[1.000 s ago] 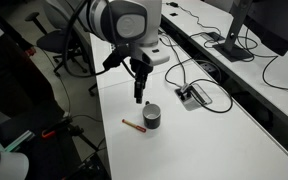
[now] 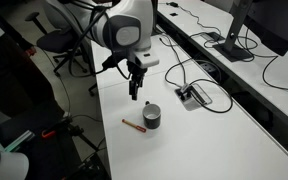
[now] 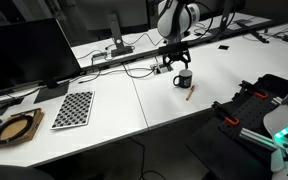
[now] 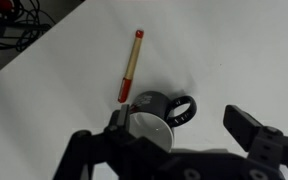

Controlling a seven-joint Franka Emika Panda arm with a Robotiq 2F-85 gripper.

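A dark mug with a pale inside stands upright on the white table; in the wrist view the mug is low in the picture, its handle to the right. Beside it, apart from it, lies an orange-brown marker with a red end, also seen as a marker in front of the mug in the second exterior view. My gripper hangs over the table behind the mug. In the wrist view its fingers are spread wide, and nothing is held between them.
A metal device with black cables lies close to the mug. A monitor, a black-and-white checkered board and a round brown item stand farther along. The table in front of the mug is otherwise clear.
Over the last second, my gripper has shifted slightly left and a little lower in the exterior view. The mug and marker have stayed in place.
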